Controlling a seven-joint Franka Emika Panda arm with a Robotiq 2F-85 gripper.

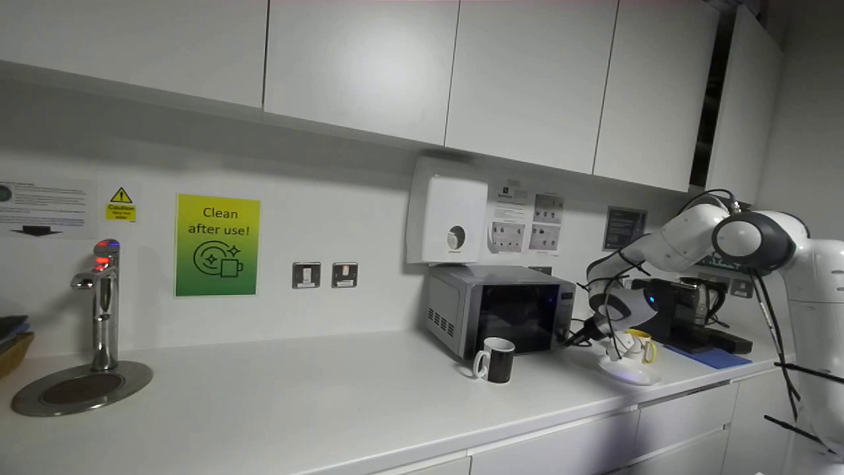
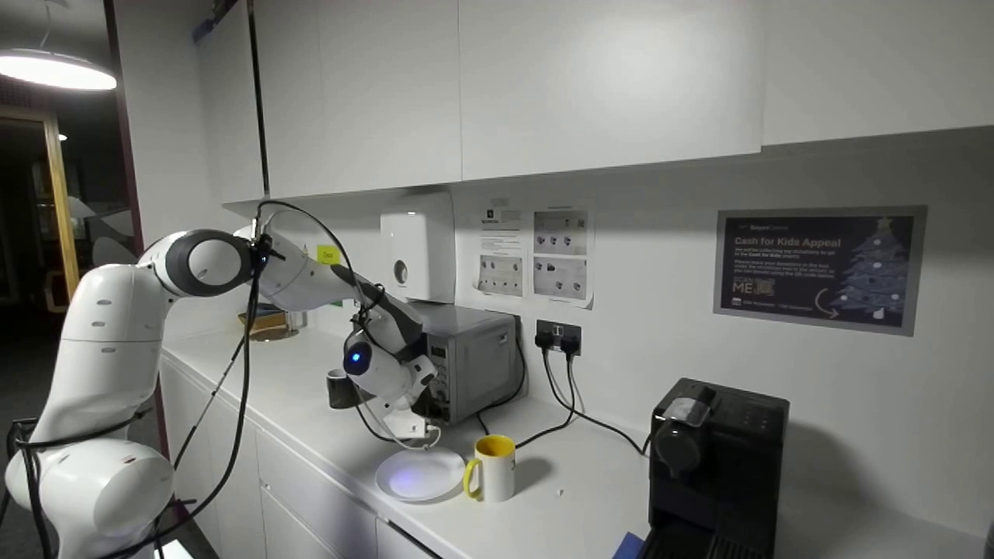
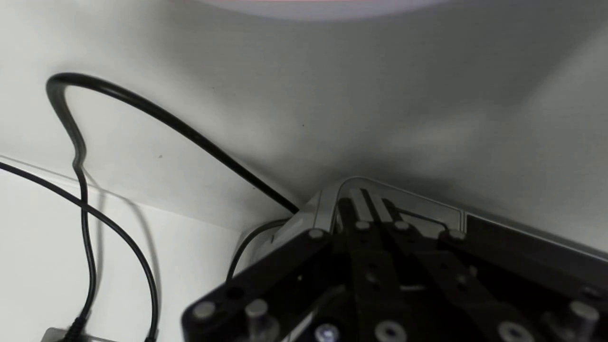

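My gripper is shut, its two fingertips side by side with nothing visible between them. It points at the right-hand front corner of the grey microwave, near the control panel. The microwave door is closed. Whether the fingertips touch the panel cannot be made out. In exterior view 2 the arm's wrist hides most of the gripper. Beneath the wrist lies a white plate on the counter, beside a white mug with yellow inside.
A black-and-white mug stands before the microwave's door. Black cables run along the counter behind the arm. The coffee machine is at the far end. Left of the microwave the counter is clear up to the tap.
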